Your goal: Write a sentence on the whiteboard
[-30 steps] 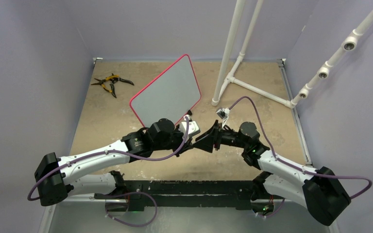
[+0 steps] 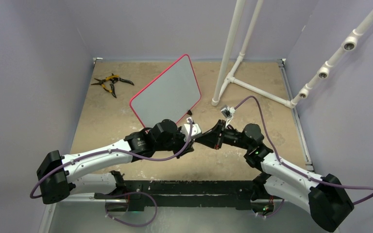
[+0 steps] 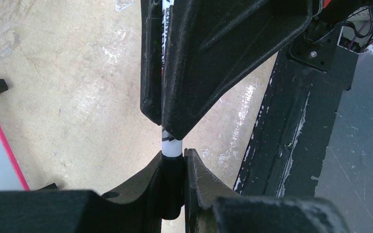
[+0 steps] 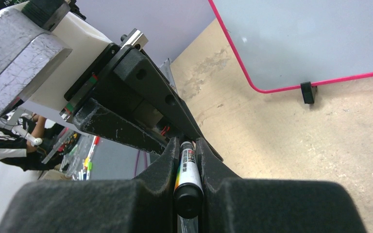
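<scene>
A whiteboard (image 2: 165, 92) with a pink edge stands tilted behind the arms, also in the right wrist view (image 4: 311, 34). A white-and-black marker (image 4: 187, 170) is between the two grippers, which meet end to end at the centre front. My right gripper is shut on it. In the left wrist view, the fingers of my left gripper surround the marker's black end (image 3: 172, 184); whether they are closed on it is unclear. The right gripper's black fingers cover much of the barrel there.
Pliers (image 2: 110, 83) lie at the back left. A white pipe frame (image 2: 262, 92) stands at the back right. Walls enclose the board-topped work surface (image 2: 102, 126); its dark front edge (image 2: 199, 191) is just below the arms.
Both arms have shifted slightly to the right in the top view, staying end to end. The whiteboard and pliers are unmoved.
</scene>
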